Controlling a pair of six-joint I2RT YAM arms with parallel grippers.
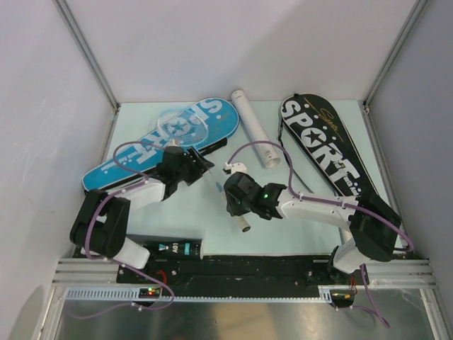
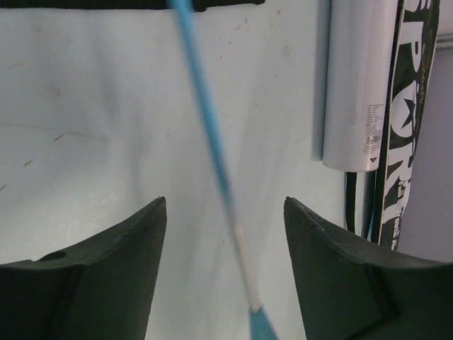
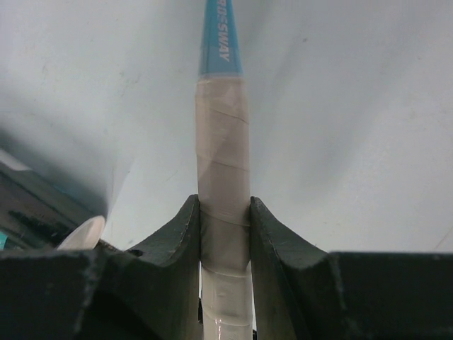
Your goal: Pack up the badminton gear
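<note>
A badminton racket runs diagonally in the top view, its head (image 1: 182,129) over the blue racket bag (image 1: 127,163). My right gripper is shut on the taped racket handle (image 3: 223,142), just below the blue cone. My left gripper stands open over the racket shaft (image 2: 212,134), which runs blurred between and beyond its fingers. A black racket bag (image 1: 318,138) with white SPORT lettering lies at the right. A white shuttlecock tube (image 1: 255,126) lies between the two bags.
A black tube (image 1: 177,248) with a teal label lies along the front left edge. The pale mat (image 1: 184,216) is fairly clear around the grippers. Walls enclose the back and both sides.
</note>
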